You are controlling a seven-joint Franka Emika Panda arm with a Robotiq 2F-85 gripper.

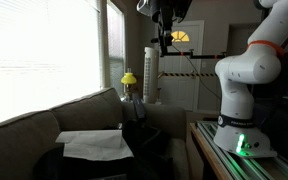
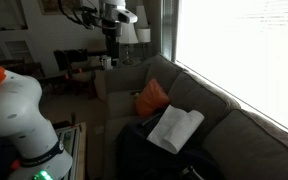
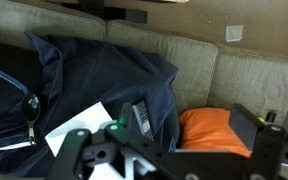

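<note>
High above a grey-brown sofa hangs my gripper, its two dark fingers wide apart and nothing held between them. Dark navy cloth is spread over the seat in the wrist view. On it lie a white sheet and a slim remote-like object, clear of the gripper. An orange cushion rests at the sofa's far end; the gripper hides part of it in the wrist view.
A black bag with a zip lies beside the cloth. A yellow lamp stands behind the sofa, and a wooden table edge is by the arm's base. Bare floor runs along the sofa's front.
</note>
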